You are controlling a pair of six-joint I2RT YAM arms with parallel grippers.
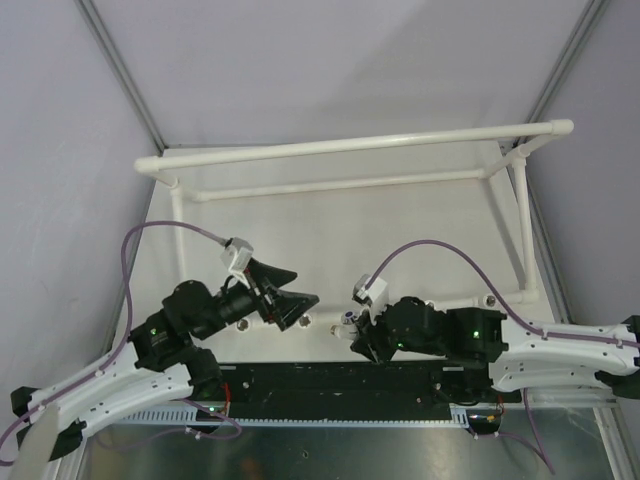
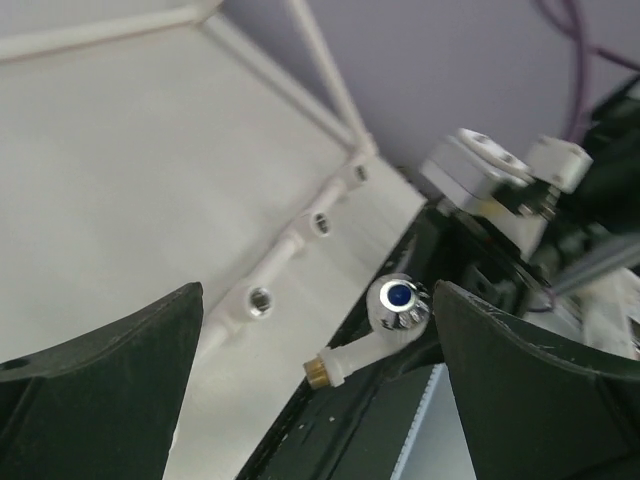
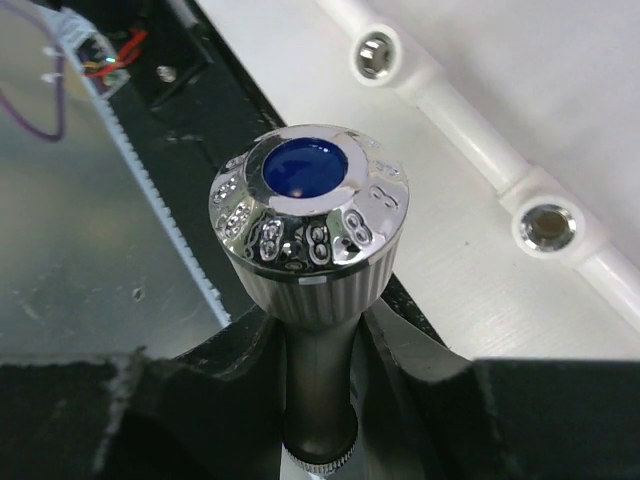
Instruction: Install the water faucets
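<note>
A chrome faucet (image 3: 310,230) with a blue cap fills the middle of the right wrist view, held upright in my right gripper, which is shut on its body. In the left wrist view this faucet (image 2: 398,300) shows its white body and brass end at lower right. My left gripper (image 1: 290,295) stands open above the lower white pipe, to the left of the right gripper, with nothing between its fingers. The pipe carries fittings with metal-lined ports (image 3: 546,226).
A white pipe frame (image 1: 350,142) spans the back. Below the lower pipe lie a dark strip (image 1: 330,395) and a steel surface (image 1: 340,450) with wiring at both sides. The white board behind the pipe is otherwise clear.
</note>
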